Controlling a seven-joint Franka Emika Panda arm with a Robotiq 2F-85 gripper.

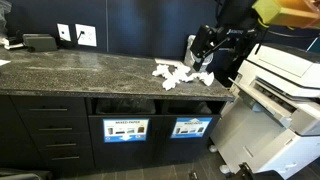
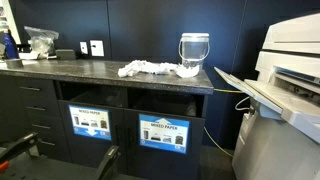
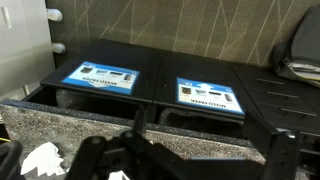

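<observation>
A crumpled white cloth or paper (image 1: 182, 75) lies on the dark countertop (image 1: 90, 75). Exterior view 2 shows the white material (image 2: 147, 68) stretching along the counter to a clear bucket with a wire handle (image 2: 194, 48). My gripper (image 1: 208, 42) hangs above the counter near the bucket, which it partly hides in exterior view 1. From the wrist, the gripper is open with nothing between its fingers, over the counter's front edge. Pieces of white material (image 3: 42, 159) show at the lower left there.
Two open-topped bins under the counter carry blue-and-white mixed paper labels (image 2: 91, 121) (image 2: 163, 133). A large white machine (image 2: 288, 100) with an extended tray stands to the right. At the far left sit a bag (image 2: 42, 42) and a dark box (image 2: 65, 54).
</observation>
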